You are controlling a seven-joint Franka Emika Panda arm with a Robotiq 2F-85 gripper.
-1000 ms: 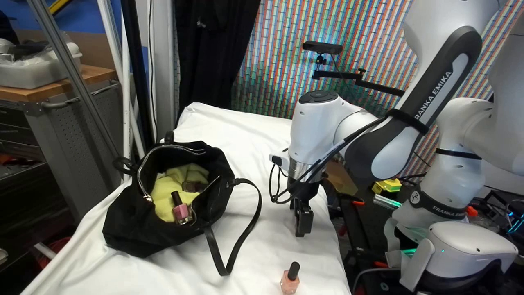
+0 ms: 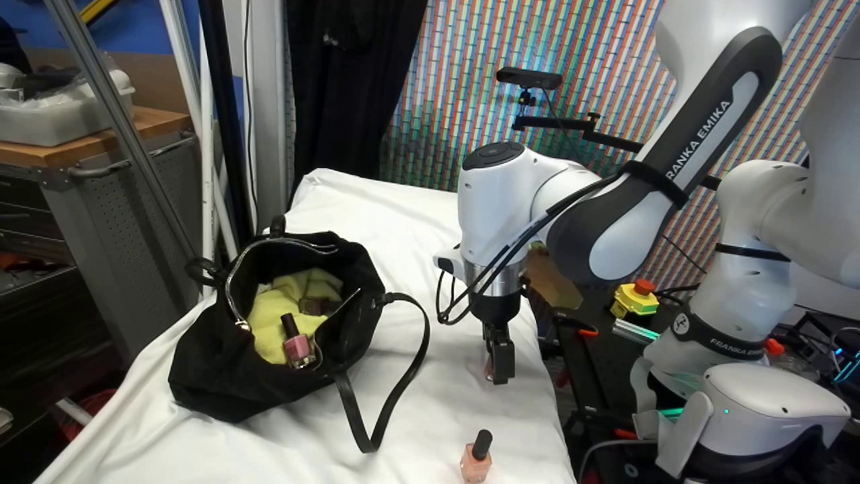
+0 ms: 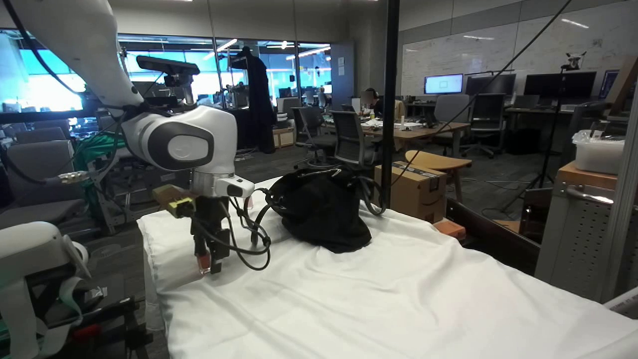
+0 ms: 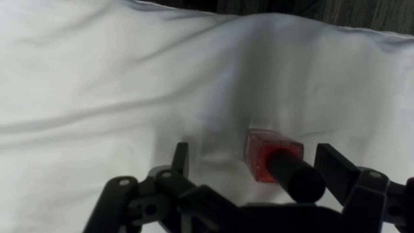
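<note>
In the wrist view a red nail polish bottle with a black cap stands on the white cloth, between the fingers of my open gripper. It is much closer to the right-hand finger, with a wide gap to the left one. Exterior view 2 shows the red glass low between the fingers; from exterior view 1 my gripper mostly hides it. A black bag lies open to the left, holding a yellow-green cloth and a pink polish bottle.
A peach polish bottle stands near the front of the table. The bag's strap loops over the cloth toward my gripper. The table's edge drops off close by on the robot's side. Much white cloth is bare.
My arm has shifted slightly left in exterior view 1, and the hand now hangs more upright. The bag and the peach bottle have stayed in place.
</note>
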